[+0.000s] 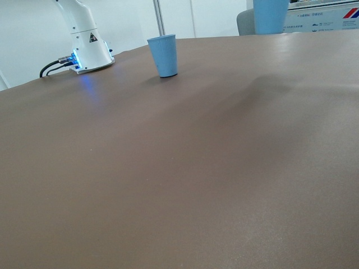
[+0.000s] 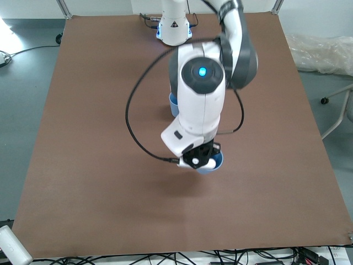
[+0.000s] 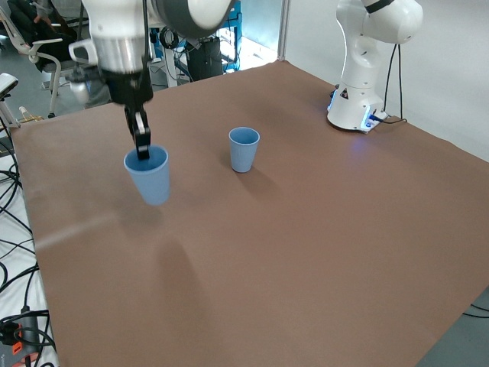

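My gripper reaches down into the top of a blue cup in the right view, shut on its rim; the cup appears raised, its bottom half showing at the top edge of the top view. In the left view that cup is mostly hidden under my wrist. A second blue cup stands upright on the brown table, to the right of mine in the right view; in the left view it is partly behind the arm.
My white arm base stands at the table's far side. Cables run along the near edge outside the table top. The rest of the table is clear.
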